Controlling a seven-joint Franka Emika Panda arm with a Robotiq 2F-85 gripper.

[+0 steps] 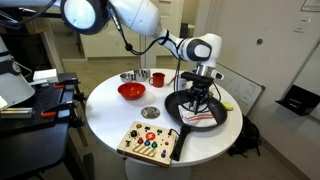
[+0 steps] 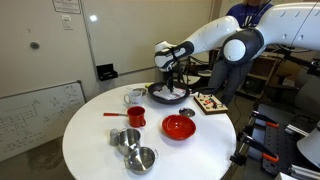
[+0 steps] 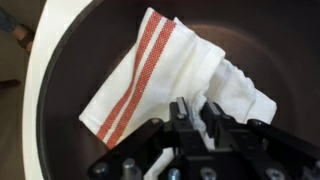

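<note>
A white towel (image 3: 150,75) with red-orange stripes lies crumpled in the dark pan (image 3: 82,50), as seen in the wrist view. My gripper is low in the pan, over the middle of the towel. A ridge of cloth rises between its two dark fingers, which stand a little apart; whether they grip it cannot be made out. Exterior view 1 has the gripper (image 1: 199,101) pointing down above the towel (image 1: 202,117), inside the pan's rim. The pan (image 2: 157,96) sits at the table's far side in exterior view 2, with the arm over it.
The pan's black handle (image 1: 180,146) points toward the front, beside a wooden board with knobs (image 1: 148,142). A red bowl (image 1: 131,91), a red mug (image 1: 158,79), metal pots (image 2: 143,159) and a white mug (image 2: 133,97) stand elsewhere. The white table is clear around its near-left part.
</note>
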